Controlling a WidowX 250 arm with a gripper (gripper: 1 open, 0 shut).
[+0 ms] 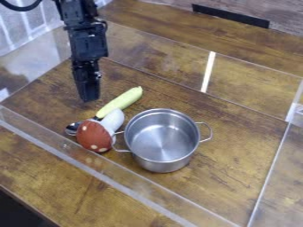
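My black gripper (88,92) hangs at the upper left, above the wooden surface, left of a pale yellow-green vegetable (120,101); its fingers point down, and I cannot make out how far apart they are. Below it lie a red-and-white mushroom-like object (95,135) and a spoon (73,128) partly hidden beside it. A steel pot (160,145) with two side handles sits right of these, upright.
The wooden tabletop (236,80) is clear at the back and right. Transparent low walls border the workspace at left, front and right, and a thin white strip (208,72) lies at upper middle.
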